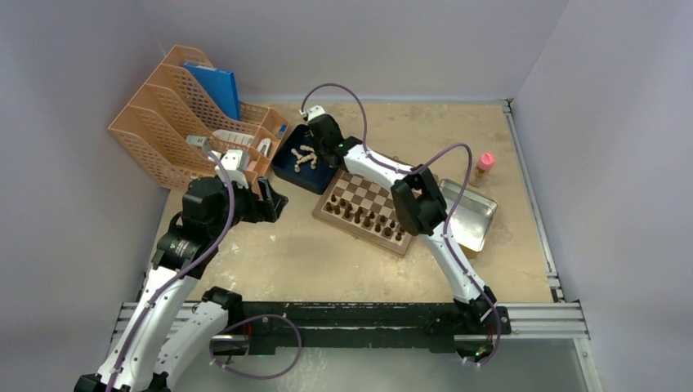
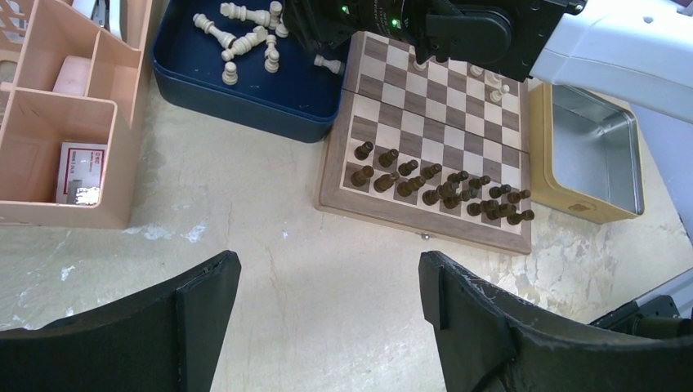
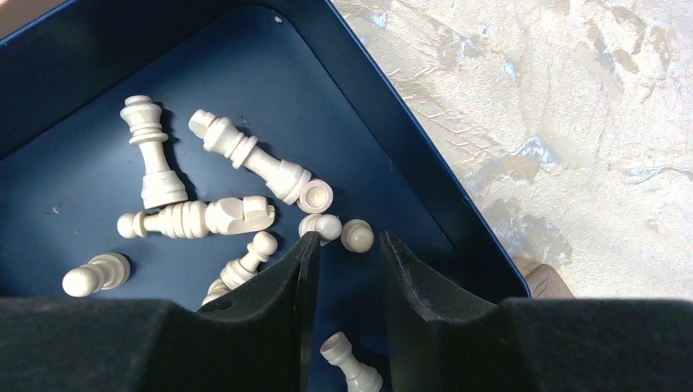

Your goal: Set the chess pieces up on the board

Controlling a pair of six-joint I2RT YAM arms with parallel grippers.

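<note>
My right gripper hangs open over the white chess pieces in the dark blue box; small upright white pieces sit at its fingertips, others lie on their sides. The chessboard carries dark pieces along its near side and a few white pieces on the far side, partly hidden by the right arm. My left gripper stands open above bare table, left of the board, holding nothing.
A tan organizer stands left of the box. A metal tin is right of the board, with a pink-capped bottle behind it. The front of the table is clear.
</note>
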